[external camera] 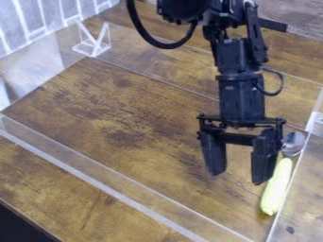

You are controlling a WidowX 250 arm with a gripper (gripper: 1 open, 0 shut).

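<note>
My black gripper (239, 161) hangs at the right of the view, open, with nothing between its two fingers. A pale yellow elongated object (277, 187) lies just right of the gripper, along the clear edge of the work area. A small silvery object (292, 144), partly behind the gripper, sits above the yellow one; what it is I cannot tell.
The wooden surface (108, 118) is bare across the left and middle. Clear low walls border it, with a small clear bracket (93, 41) at the back left and a white brick-patterned wall (32, 24) beyond.
</note>
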